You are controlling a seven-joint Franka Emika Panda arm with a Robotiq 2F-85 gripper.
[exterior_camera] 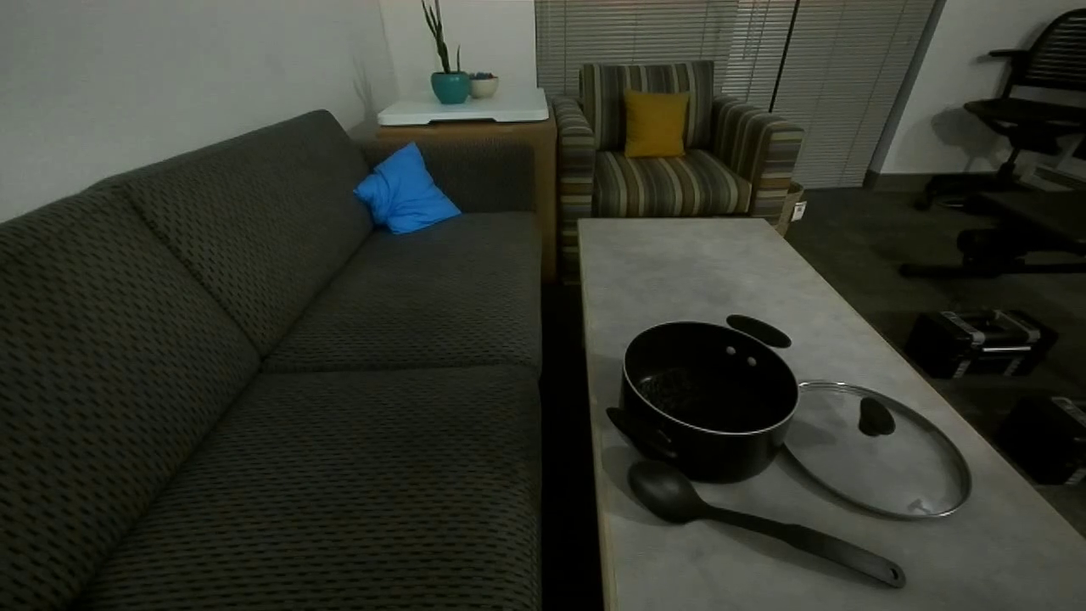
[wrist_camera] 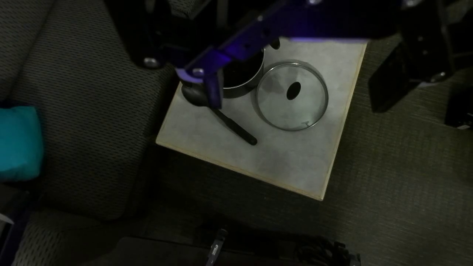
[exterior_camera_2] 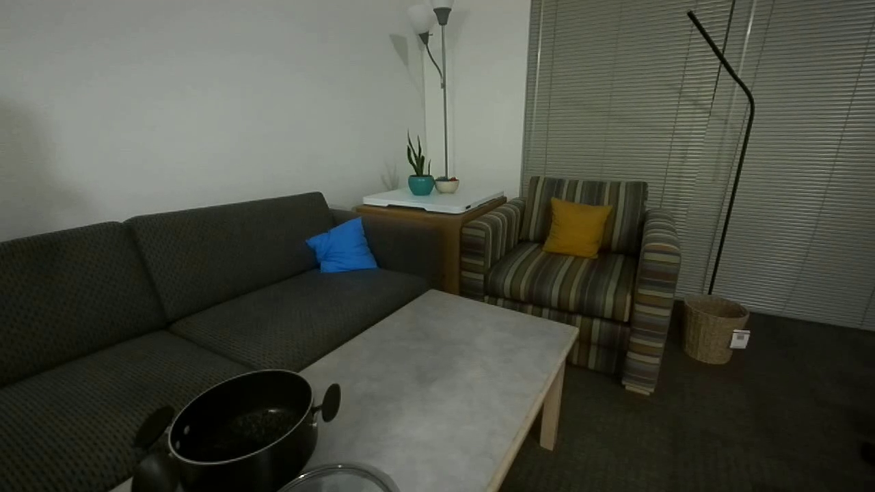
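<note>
A black pot (exterior_camera: 713, 453) with two side handles stands uncovered on the coffee table (exterior_camera: 672, 260), and its inside looks empty. To its right lies a glass lid (exterior_camera: 876, 473) with a metal rim and a dark knob. A black spoon (exterior_camera: 753, 521) rests in front of the pot, bowl towards the sofa side. Only the wrist view shows my gripper: it is open, its fingers wide apart above the table, nothing between them. Below it the lid (wrist_camera: 283, 111) appears in the gap, while the left finger (wrist_camera: 214, 91) hides part of the pot and spoon.
A dark sofa (exterior_camera: 407, 448) with a blue cushion (exterior_camera: 407, 193) runs along the left of the table. Beyond the far end stands a striped armchair (exterior_camera: 667, 183) with a yellow cushion (exterior_camera: 656, 124). The table's far half is bare. Black cases (exterior_camera: 982, 344) sit on the floor at right.
</note>
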